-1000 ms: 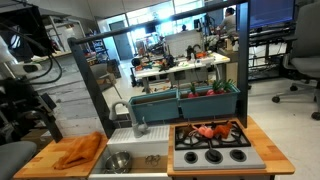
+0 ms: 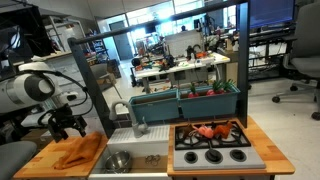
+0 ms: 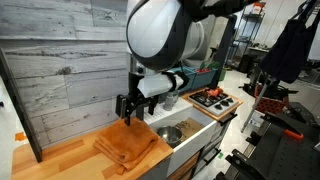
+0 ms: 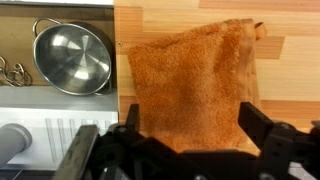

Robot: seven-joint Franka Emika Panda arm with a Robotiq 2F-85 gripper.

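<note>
An orange towel [image 4: 190, 85] lies spread on the wooden counter, its upper right corner bunched in the wrist view. From the side, the same towel [image 3: 132, 143] looks wrinkled, with a fold along it. My gripper is open above the towel, its two dark fingers wide apart and nothing between them. In the first exterior view the gripper [image 2: 70, 132] hangs over the left part of the towel [image 2: 80, 151], apart from it.
A metal pot [image 4: 72, 57] sits in the sink beside the towel, with a chain [image 4: 15, 75] near it. A faucet [image 2: 128, 118] rises behind the sink. Farther right is a stove [image 2: 215, 148] carrying red and orange items. Bare wood [image 3: 85, 160] borders the towel.
My arm has come in from the left and lower, bringing the gripper over the towel. The towel and the things around it look unmoved.
</note>
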